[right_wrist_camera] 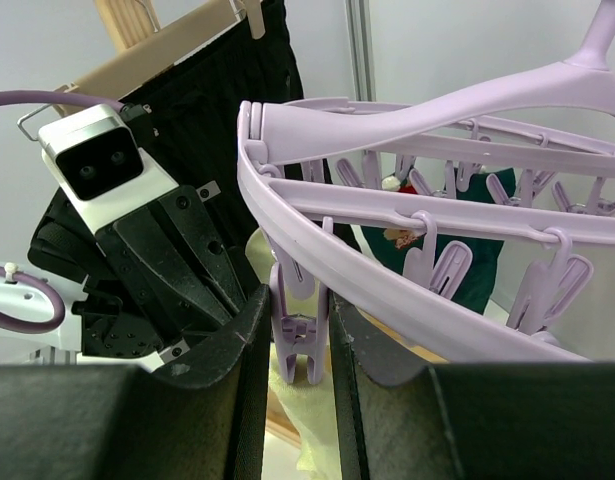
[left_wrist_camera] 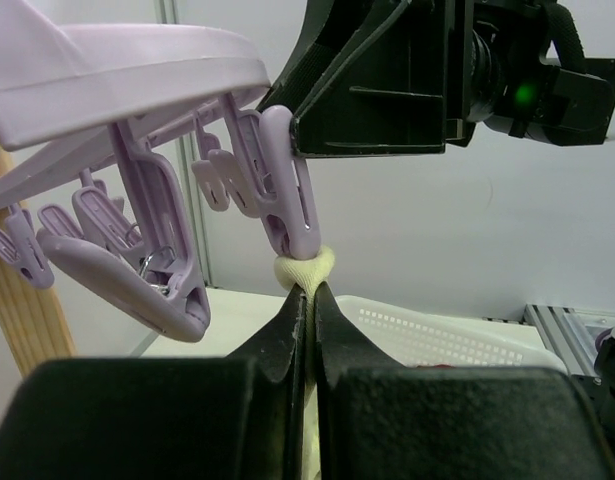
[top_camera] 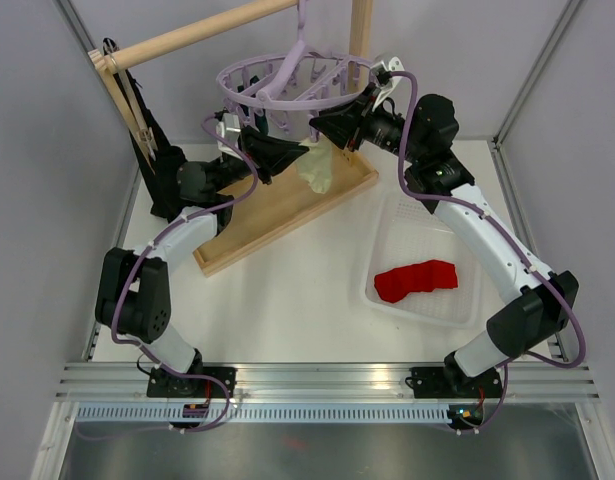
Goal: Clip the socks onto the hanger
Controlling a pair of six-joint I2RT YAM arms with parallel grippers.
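Note:
The round purple hanger [top_camera: 287,103] with its clips hangs from a wooden frame. A pale yellow sock [top_camera: 317,170] dangles beneath its front right rim. My left gripper is shut on the sock's upper edge, and the fabric bulges up from between its fingers against the tip of a purple clip [left_wrist_camera: 292,195]. Across that clip, the right gripper is shut with the clip's body between its fingers. Whether the clip bites the sock cannot be made out. A dark green sock [right_wrist_camera: 462,250] with a patterned patch hangs at the hanger's far side.
In the white bin [top_camera: 377,290] at right lies a red cloth piece [top_camera: 417,281]. A wooden board [top_camera: 257,240] lies beneath the hanger. Black clothing [top_camera: 162,165] hangs at left. The front middle of the table is clear.

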